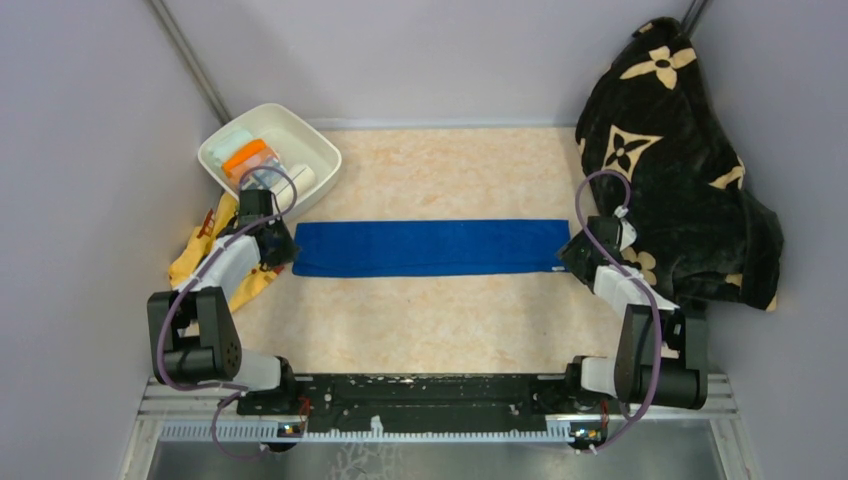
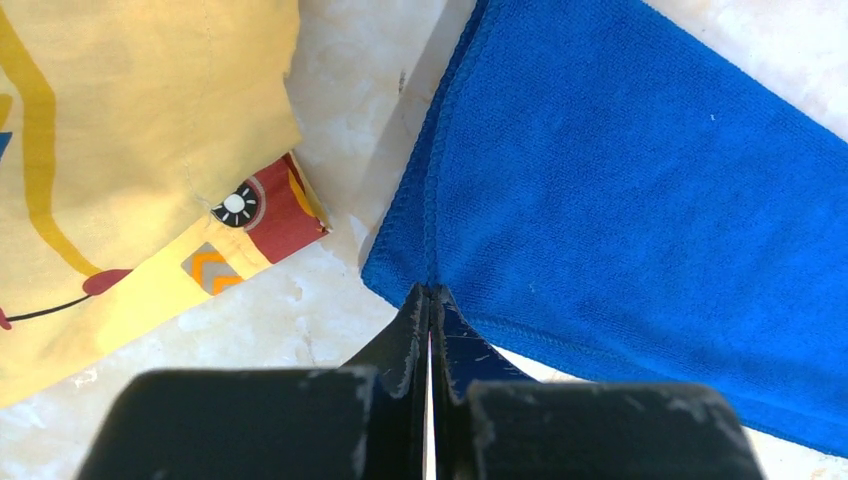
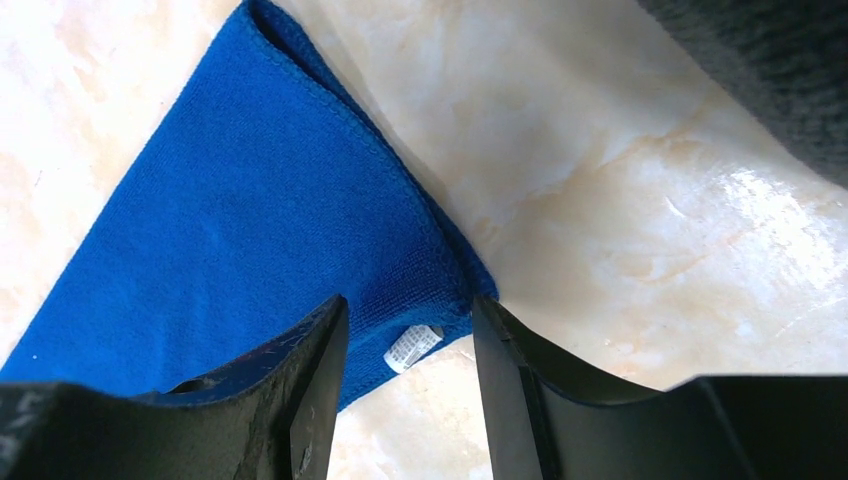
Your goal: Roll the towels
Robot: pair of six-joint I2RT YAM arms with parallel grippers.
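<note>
A long blue towel (image 1: 430,245) lies folded lengthwise across the table, its upper layer stopping short of the lower front edge. At its left end, my left gripper is shut on the front corner of the upper layer. Only a thin bit of cloth can be between the fingertips. Over at the right end, my right gripper stands open, fingers apart on either side of the front corner. Between them show the raised edge of the upper layer and a small white label (image 3: 412,347).
A yellow patterned cloth (image 2: 150,170) lies beside the left gripper. The white bin (image 1: 322,150) at back left holds several items. A dark blanket (image 1: 690,200) is heaped close to the right arm. Table in front of and behind the towel is bare.
</note>
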